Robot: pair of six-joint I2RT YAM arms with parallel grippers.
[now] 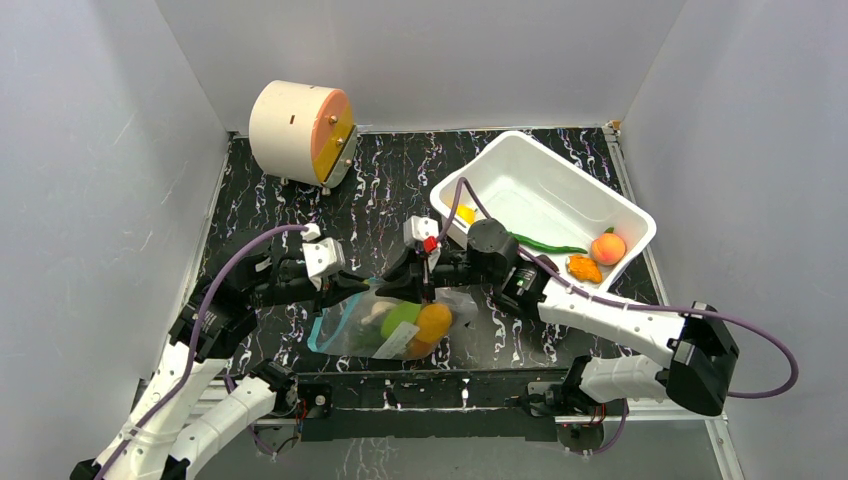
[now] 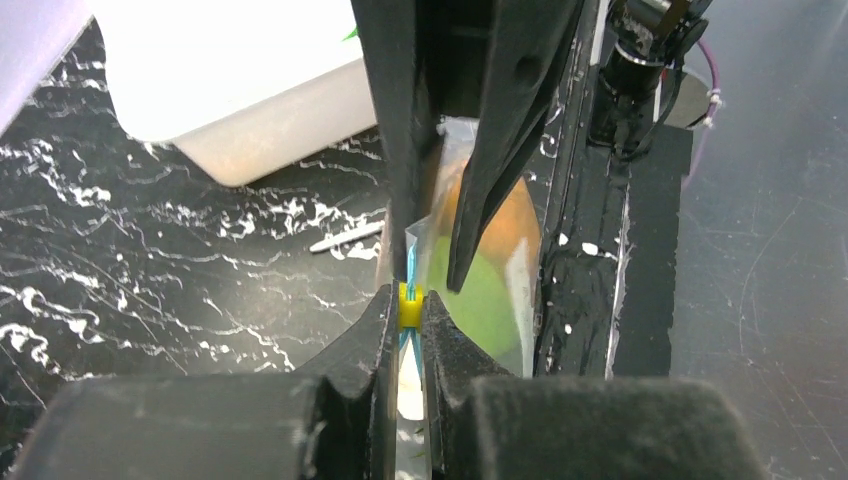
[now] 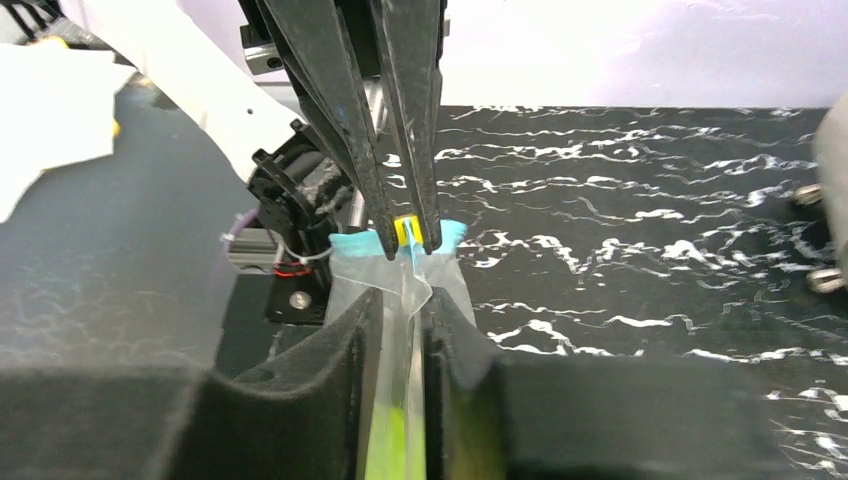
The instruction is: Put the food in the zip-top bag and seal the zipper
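The clear zip bag (image 1: 350, 335) lies at the table's front with green and orange food inside. Its blue zip edge (image 1: 322, 338) shows at the left end. My left gripper is shut on the small yellow zipper slider (image 3: 403, 230). Just beyond it, my right gripper stands part open; its fingers (image 2: 475, 215) are apart on either side of the bag's edge, which runs between them. In the top view the two grippers meet over the bag and hide the slider.
A white bin (image 1: 530, 150) at the back right holds a peach (image 1: 607, 247), a green pepper (image 1: 548, 246) and other food. A round drum-like object (image 1: 290, 130) stands at the back left. Between them the table is clear.
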